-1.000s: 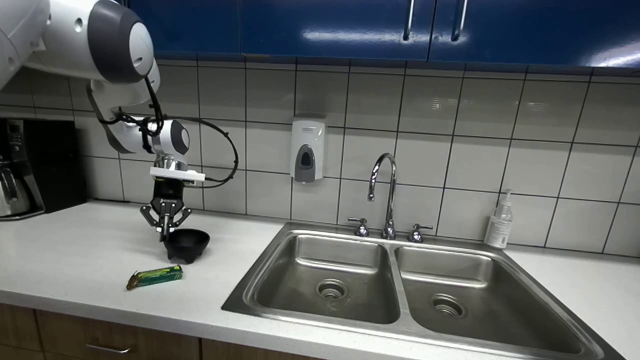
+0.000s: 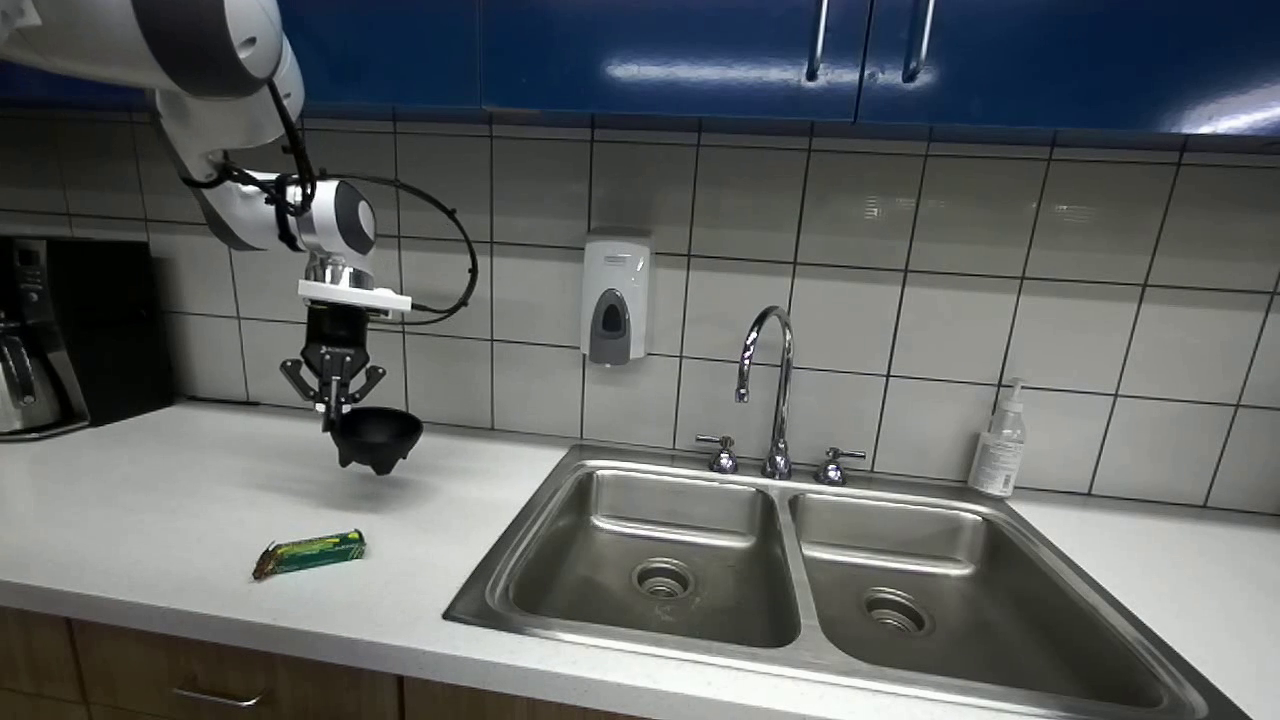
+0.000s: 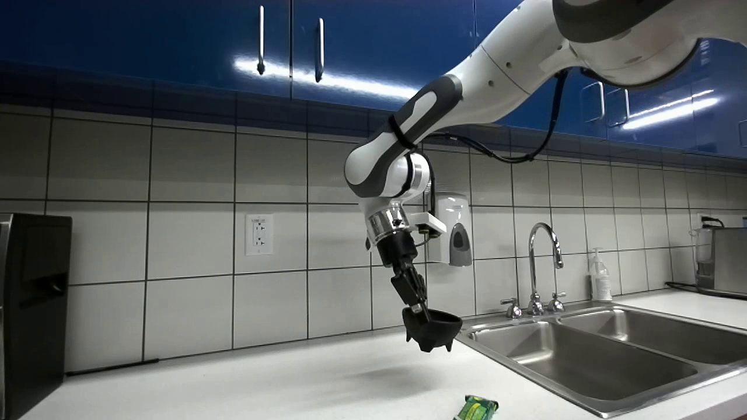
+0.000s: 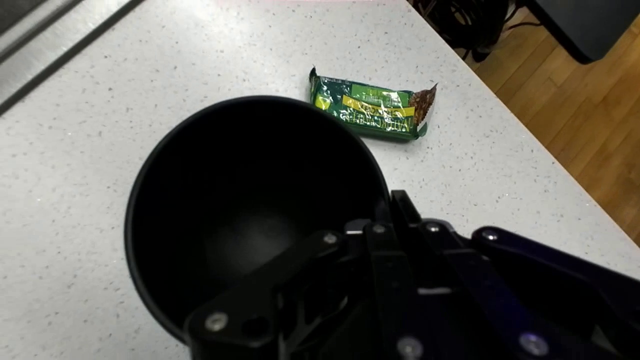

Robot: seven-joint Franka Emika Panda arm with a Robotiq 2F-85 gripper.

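Observation:
A black bowl point(image 2: 379, 436) with short feet hangs above the counter, held at its rim by my gripper point(image 2: 332, 420). In the second exterior view the bowl point(image 3: 434, 329) tilts slightly, its feet clear of the surface. From the wrist, the bowl's dark inside point(image 4: 258, 204) looks empty, and the gripper is shut on the rim at its right side. A green snack bar wrapper point(image 4: 372, 108) lies flat on the counter, nearer the front edge than the bowl; it also shows in the first exterior view point(image 2: 312, 552).
To the right is a double steel sink point(image 2: 792, 564) with a tall faucet point(image 2: 780, 396). A black coffee maker point(image 2: 96, 330) stands at the left. The soap dispenser point(image 2: 615, 300) hangs on the wall. Bare counter point(image 2: 144, 504) surrounds the wrapper.
My gripper has risen, carrying the bowl up off the counter, where it was standing a second ago. The wrapper has stayed in place.

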